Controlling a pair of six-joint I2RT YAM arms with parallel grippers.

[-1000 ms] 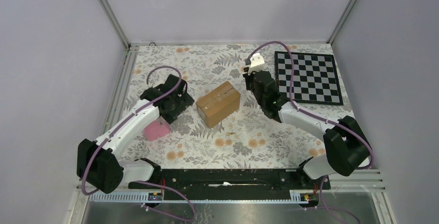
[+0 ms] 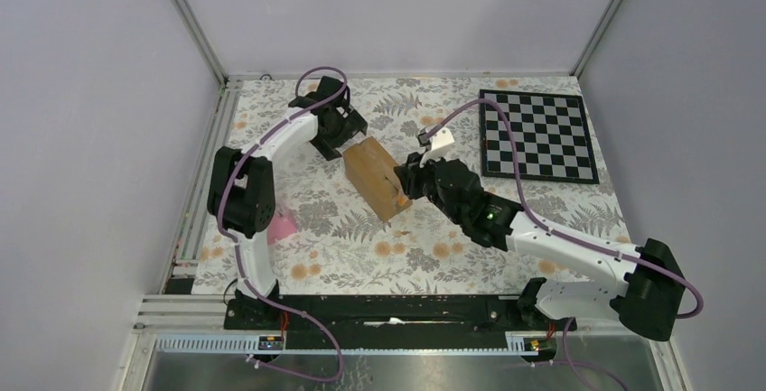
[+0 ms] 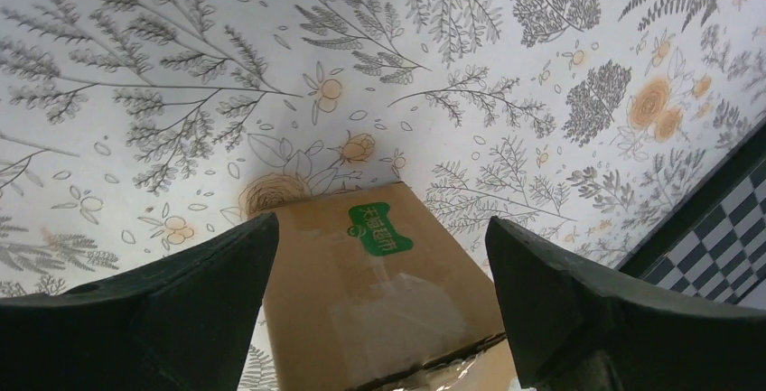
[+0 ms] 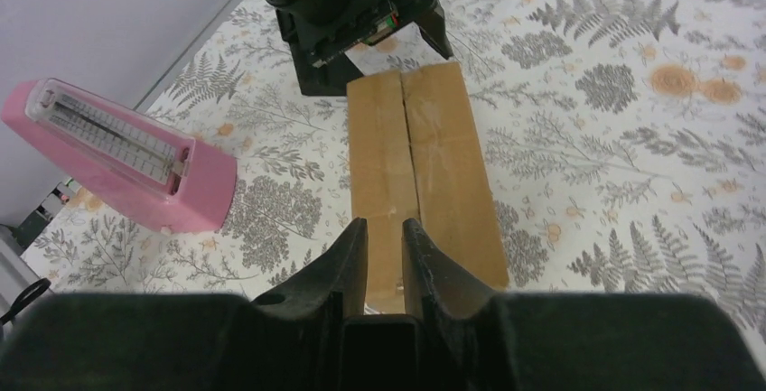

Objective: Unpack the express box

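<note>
A brown cardboard box [image 2: 372, 174], taped along its top seam, lies in mid-table, its long side slanting down to the right. At its upper-left end is my left gripper [image 2: 350, 141]. It stands open, and in the left wrist view the box [image 3: 361, 292] with a green label shows between its spread fingers; contact cannot be made out. My right gripper is near the box's right side in the top view. Its fingers [image 4: 348, 260] are drawn together to a narrow gap; the box shows beyond, and no held thing is visible.
To the box's lower left stands a pink metronome [image 4: 117, 156], partly covered by the left arm in the top view. A checkered board [image 2: 539, 135] lies at the back right. Between the box and the front edge the table [image 2: 361, 269] is clear.
The box has turned, from slanting up to the right to slanting down to the right. My left gripper has moved up and right to its end; the right one has come down and left beside it.
</note>
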